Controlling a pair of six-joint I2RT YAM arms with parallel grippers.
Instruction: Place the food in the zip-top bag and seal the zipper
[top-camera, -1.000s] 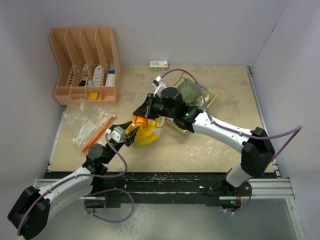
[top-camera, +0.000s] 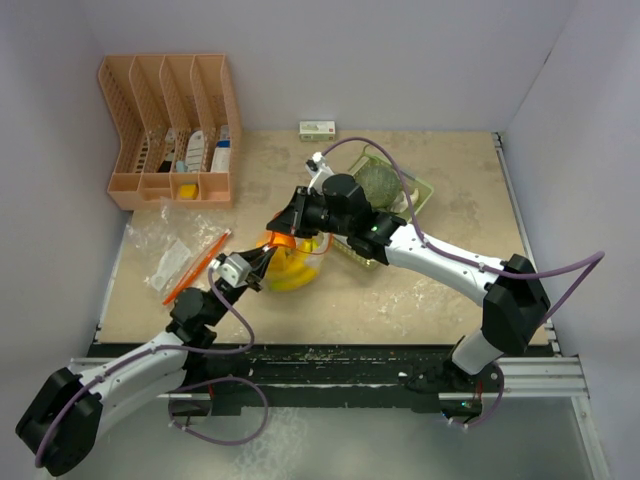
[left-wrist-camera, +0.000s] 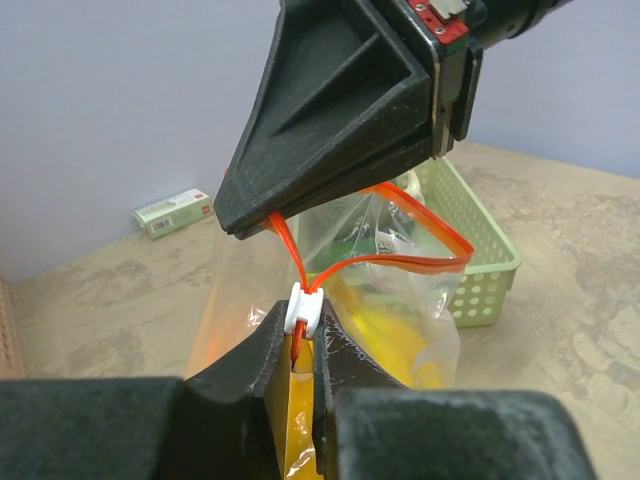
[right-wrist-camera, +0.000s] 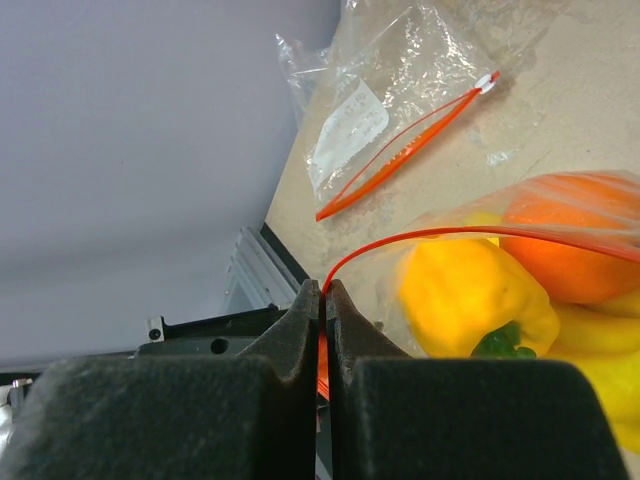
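The clear zip bag (left-wrist-camera: 400, 228) stands with its orange-edged mouth parted, holding yellow bananas, a yellow pepper (right-wrist-camera: 470, 300) and an orange fruit (right-wrist-camera: 575, 240). My right gripper is shut on the bag's orange zipper edge, pinched thin between its tips. At one end of the zip, the white slider (left-wrist-camera: 304, 310) sits between the close-set fingertips of my left gripper. In the top view both grippers meet at the bag's left side, hiding part of its mouth.
A second, flat zip bag (top-camera: 180, 255) with an orange strip lies to the left. Behind are a beige divided rack (top-camera: 170, 130) and a small box (top-camera: 317, 130). A green basket (top-camera: 425, 190) with a green vegetable stands behind the right arm. Table at right is clear.
My left gripper's fingers, spread apart a second ago, have come together at the zipper slider. The right arm and the bag look unmoved.
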